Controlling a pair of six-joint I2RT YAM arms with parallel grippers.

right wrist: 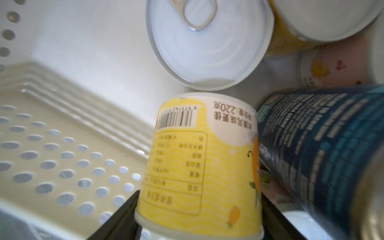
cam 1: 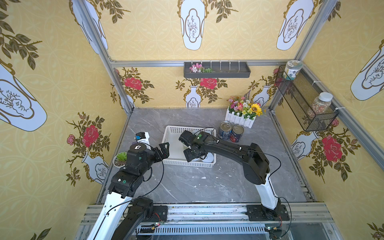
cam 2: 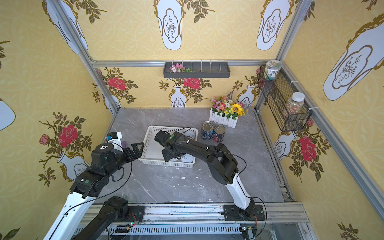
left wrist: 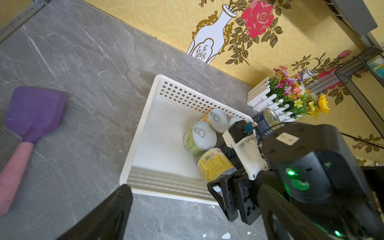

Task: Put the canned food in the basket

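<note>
The white basket (cam 1: 172, 134) sits mid-table, with several cans grouped in its right half. A yellow can (right wrist: 200, 168) lies tilted between the fingers of my right gripper, low inside the basket's front right part. The fingers flank its end closely; whether they press on it cannot be told. Around it are a green-labelled can (left wrist: 204, 136), an orange can (left wrist: 217, 120) and a dark blue can (right wrist: 316, 140) leaning over. Two more cans, one blue (cam 1: 224, 130) and one dark with red (cam 1: 236, 133), stand outside, right of the basket. My left gripper (cam 1: 162, 150) is open and empty at the basket's left edge.
A flower planter (cam 1: 240, 118) stands behind the two outside cans. On the left are a purple spatula (left wrist: 36, 112) and a small green plant (cam 1: 120, 158). A wire shelf (cam 1: 304, 100) hangs on the right wall. The basket's left half is bare.
</note>
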